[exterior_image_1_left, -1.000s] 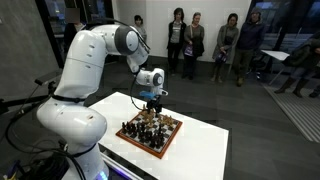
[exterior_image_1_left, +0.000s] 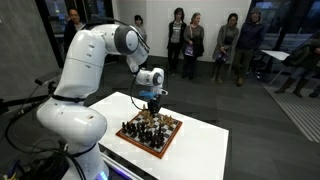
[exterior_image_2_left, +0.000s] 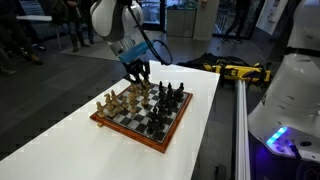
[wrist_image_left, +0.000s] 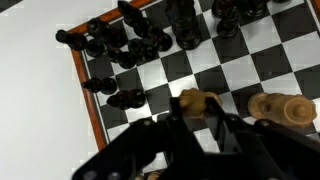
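Note:
A chessboard (exterior_image_2_left: 129, 131) with a reddish-brown border lies on the white table. My gripper is low over the board and shut on a light wooden chess piece (wrist_image_left: 194, 98), whose rounded top shows between the fingers. In exterior view 2 the gripper (exterior_image_2_left: 138, 80) reaches down at the board's far side, near other light pieces. The held piece's base is hidden in the wrist view, so I cannot tell whether it touches the board. More light pieces (wrist_image_left: 281, 108) stand just to the right in that view.
Several dark pieces (wrist_image_left: 185, 25) stand along the board's upper side in the wrist view, and another dark piece (wrist_image_left: 126, 99) is left of the gripper. The white table (exterior_image_1_left: 205, 150) is bare to the right of the board. People (exterior_image_1_left: 193, 45) stand in the background.

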